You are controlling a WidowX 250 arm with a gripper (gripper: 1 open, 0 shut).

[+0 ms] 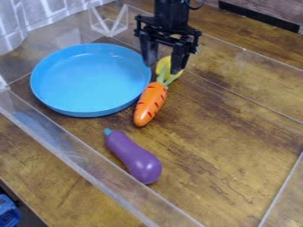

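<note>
The black gripper point(168, 49) hangs over the back of the table, above a yellow object point(166, 66) that is partly hidden behind it; whether its fingers are open or shut is unclear. An orange toy carrot point(151, 102) with green top lies right of a blue plate point(83, 80). A purple eggplant point(134, 158) lies lower down, toward the front.
The wooden table point(225, 151) is clear to the right. Clear plastic barriers run along the left and right edges. A blue object point(6, 211) sits in the bottom left corner, outside the barrier.
</note>
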